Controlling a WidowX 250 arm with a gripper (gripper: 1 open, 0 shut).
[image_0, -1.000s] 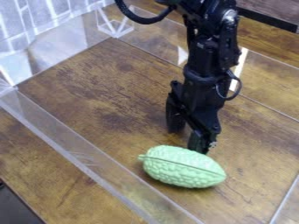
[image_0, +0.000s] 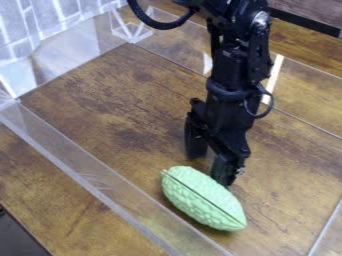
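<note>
A pale green, bumpy, elongated vegetable (image_0: 203, 198) lies diagonally on the wooden floor of the tray at the bottom middle. My black gripper (image_0: 211, 155) stands open just above and behind it, its fingers low near the wood, with nothing visible between them.
Clear plastic walls (image_0: 83, 172) border the wooden work surface (image_0: 94, 110). The left part of the surface is bare. A pale strip shows behind the arm, and a white mesh object (image_0: 40, 30) sits at the top left.
The green vegetable has turned from lying nearly sideways to a steeper diagonal, its near end swinging down and to the left. My gripper has hardly moved.
</note>
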